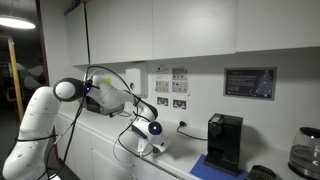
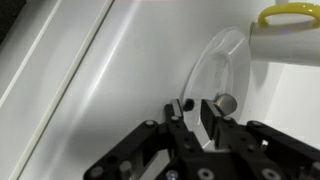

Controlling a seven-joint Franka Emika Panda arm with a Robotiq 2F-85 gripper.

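In the wrist view, a pale, see-through shallow dish (image 2: pixel 212 66) lies on the white counter with its near part hidden by the gripper. My gripper reaches over this dish, its two dark fingertips apart. The dish's rim passes close to the left fingertip (image 2: pixel 178 108); whether they touch I cannot tell. Beside the right fingertip is a small round metallic thing (image 2: pixel 227 103) at the dish. A white cup with a yellow handle (image 2: pixel 292 12) stands close by at the upper right. In the exterior view the gripper (image 1: pixel 149 153) is low over the counter, too small for detail.
To the right on the counter are a black coffee machine (image 1: pixel 223 140), a blue mat (image 1: pixel 213 170) and a glass coffee pot (image 1: pixel 305 155). The counter's front edge (image 2: pixel 62 92) runs along the left in the wrist view. Wall sockets (image 1: pixel 179 87) sit behind the arm.
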